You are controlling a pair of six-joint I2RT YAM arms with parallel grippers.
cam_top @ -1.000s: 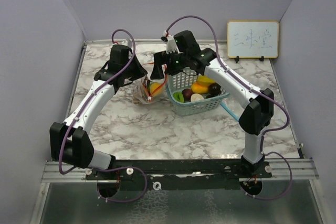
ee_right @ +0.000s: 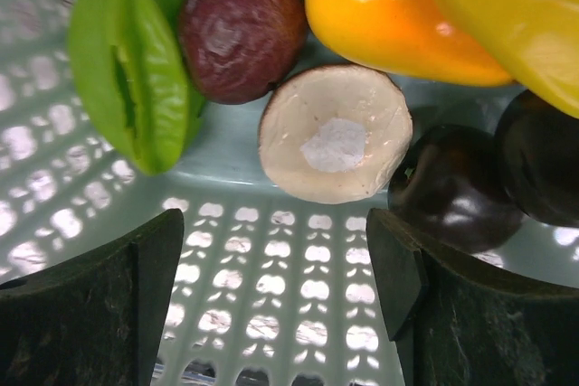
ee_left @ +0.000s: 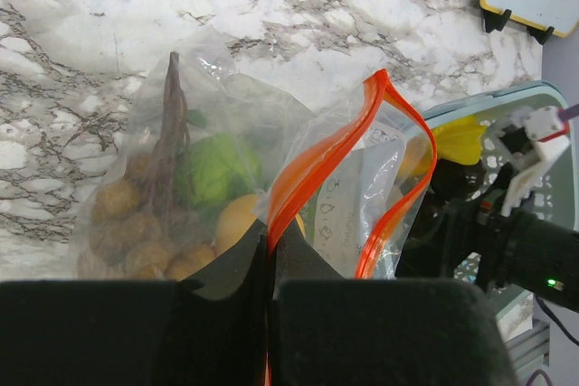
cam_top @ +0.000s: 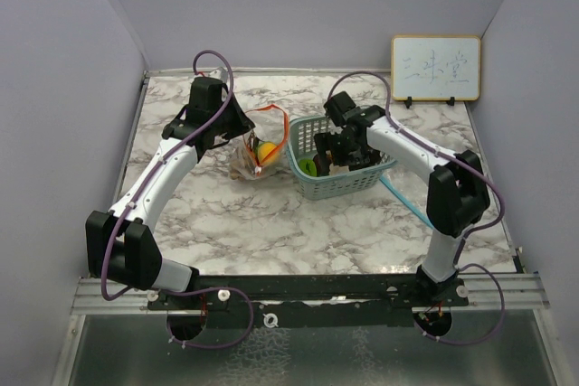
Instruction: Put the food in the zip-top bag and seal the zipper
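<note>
The clear zip top bag [ee_left: 226, 97] with an orange zip edge stands with its mouth spread. Inside show several brown round pieces [ee_left: 118, 198], a green piece [ee_left: 217, 169] and a yellow-orange one [ee_left: 237, 220]. My left gripper is shut on the bag's orange rim. Over the basket [cam_top: 348, 183], my right gripper stands open, its fingers apart with nothing between them. Beyond its fingertips lie a white mushroom-like slice [ee_right: 335, 133], a dark red fruit [ee_right: 242, 24], a green pepper [ee_right: 131, 74], an orange pepper [ee_right: 389, 15], a yellow piece [ee_right: 520, 15] and dark round pieces [ee_right: 457, 189].
The perforated basket wall [ee_right: 271, 287] lies right below the right fingers. A whiteboard [cam_top: 436, 68] stands at the back right, and a blue strip [cam_top: 405, 201] lies right of the basket. The front of the marble table [cam_top: 262, 237] is clear.
My right gripper has moved from above the bag's mouth into the basket, now covering much of the food there. The left arm and the bag stay put.
</note>
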